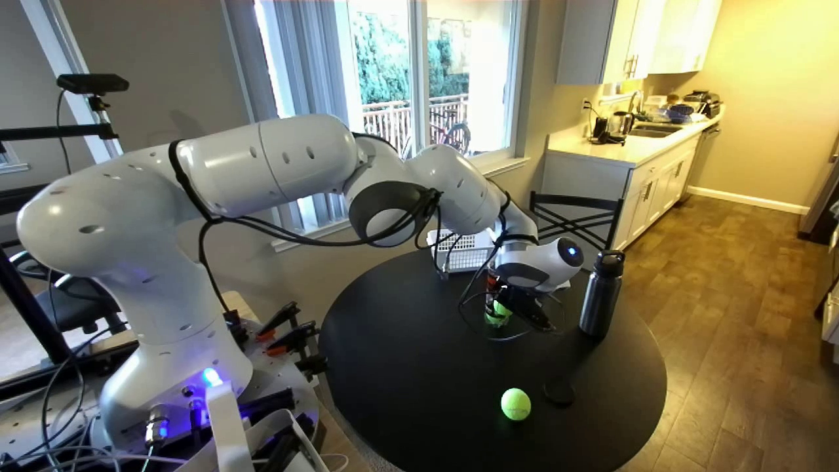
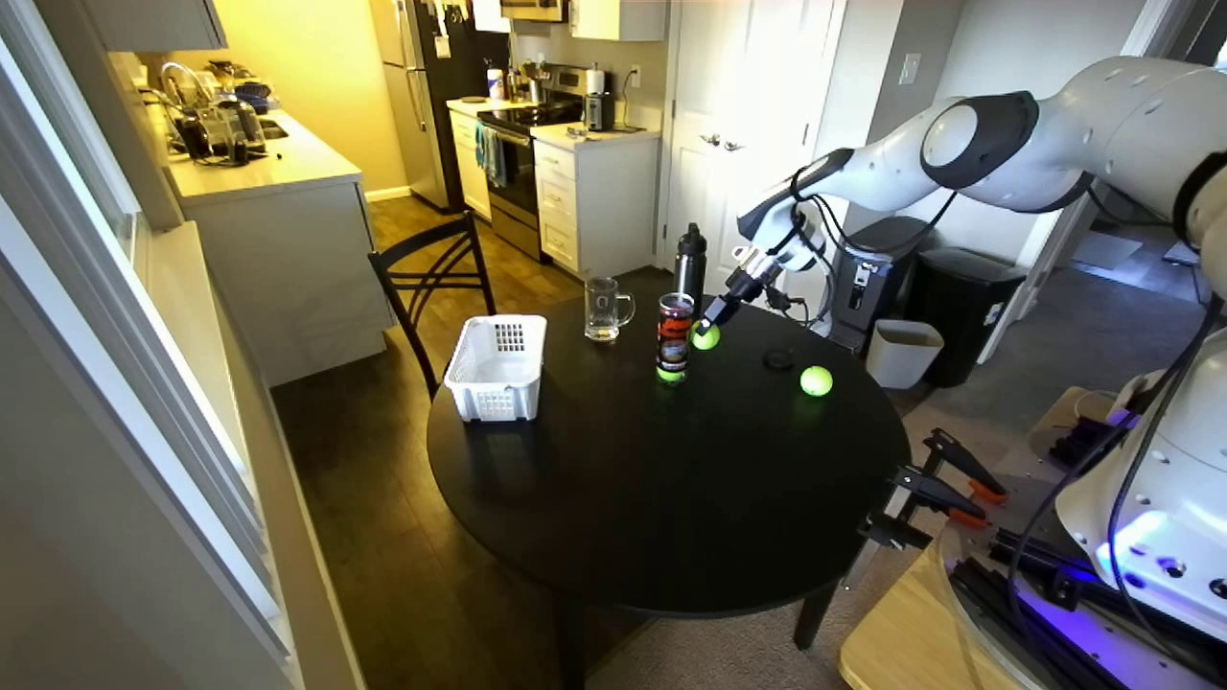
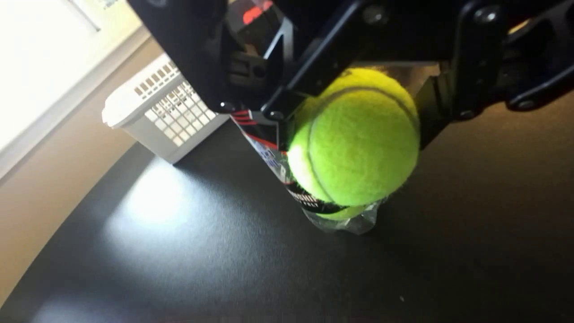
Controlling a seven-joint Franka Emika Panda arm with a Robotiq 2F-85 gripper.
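A yellow-green tennis ball [image 3: 360, 145] sits between the fingers of my gripper, which is shut on it. In exterior view 2 the held ball [image 2: 705, 337] hangs at the tip of my gripper [image 2: 714, 318], close beside a clear tennis ball can [image 2: 673, 333] with a black and red label. That can [image 3: 266, 153] stands upright, partly hidden behind ball and gripper in the wrist view; a ball [image 3: 344, 213] shows in its bottom. Its top is hidden there. Another tennis ball [image 1: 516, 404] lies loose on the black round table [image 1: 409, 370].
A dark bottle [image 1: 602, 297] stands near the can, with a glass mug [image 2: 601, 309] to the other side. A white basket [image 2: 497, 379] sits at the table's edge. Near the loose ball lies a flat black disc [image 2: 778, 358]. Much of the tabletop is bare.
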